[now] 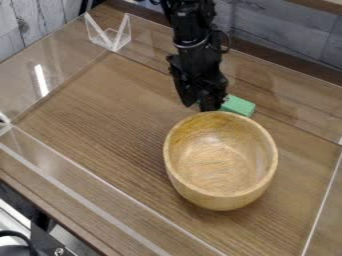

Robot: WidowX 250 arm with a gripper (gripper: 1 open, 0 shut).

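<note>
A black robot arm reaches down from the top of the view, with its gripper [201, 96] low over the wooden table [80, 110], just behind a large pale wooden bowl [219, 180]. A green block [238, 105] lies right of the gripper, behind the bowl's right rim, partly hidden by the gripper. The gripper's fingers are dark and small in view; whether anything is between them is hard to make out.
A clear plastic object [110, 32] stands at the back left. The left and middle of the table are bare, as is the area at the back right.
</note>
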